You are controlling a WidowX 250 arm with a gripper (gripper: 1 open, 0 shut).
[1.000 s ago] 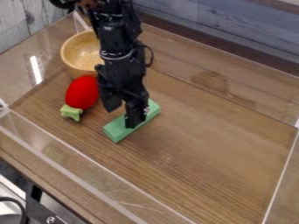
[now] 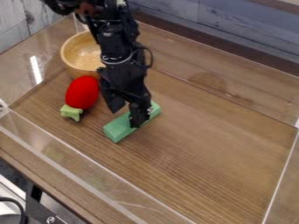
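Observation:
My gripper [image 2: 126, 108] hangs open at the lower end of the black arm, directly over a light green bar [image 2: 119, 129], which lies diagonally on the wooden table and is partly hidden by the fingers. Whether the fingertips touch the bar I cannot tell.
A red rounded object [image 2: 83, 90] lies left of the gripper, with a small pale green piece [image 2: 72, 113] just below it. A wooden bowl [image 2: 77, 52] sits behind them, partly hidden by the arm. The table's right half [image 2: 222, 122] is clear.
The arm and gripper have shifted very slightly over the green bar, their pose changing a little; the objects look unmoved.

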